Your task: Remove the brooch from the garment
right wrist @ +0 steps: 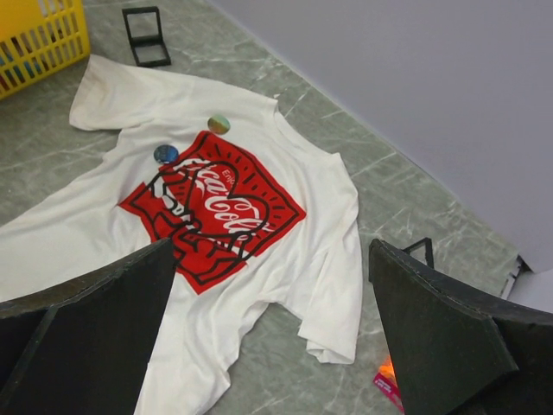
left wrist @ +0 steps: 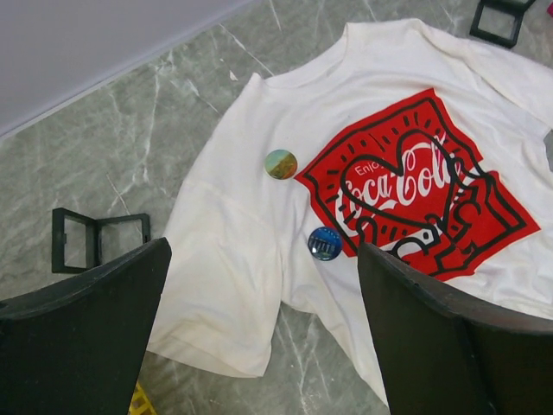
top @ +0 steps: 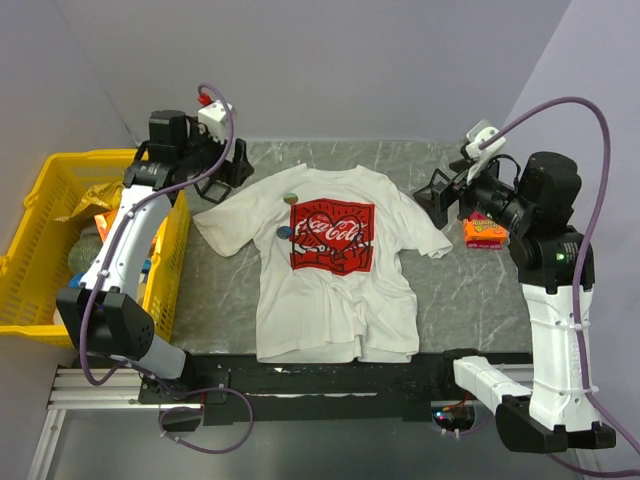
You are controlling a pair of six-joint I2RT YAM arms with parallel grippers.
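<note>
A white T-shirt (top: 338,306) with a red Coca-Cola print lies flat on the grey marbled table. Two round badges are on it: a green-and-tan brooch (left wrist: 281,164) near the shoulder and a dark blue brooch (left wrist: 325,243) at the print's edge. Over the left end of the table, near the sleeve, my left gripper (top: 235,176) is open and empty. On the opposite side my right gripper (top: 436,196) also stands open, above the table beside the other sleeve. In both wrist views the fingers are wide apart, with shirt and table visible beyond them.
A yellow basket (top: 177,262) holding assorted items stands at the left. An orange-and-pink box (top: 485,232) lies at the right. Small black frames, one (left wrist: 93,242) by the left sleeve and another (right wrist: 421,251) by the right, sit on the table. Walls rise behind and at right.
</note>
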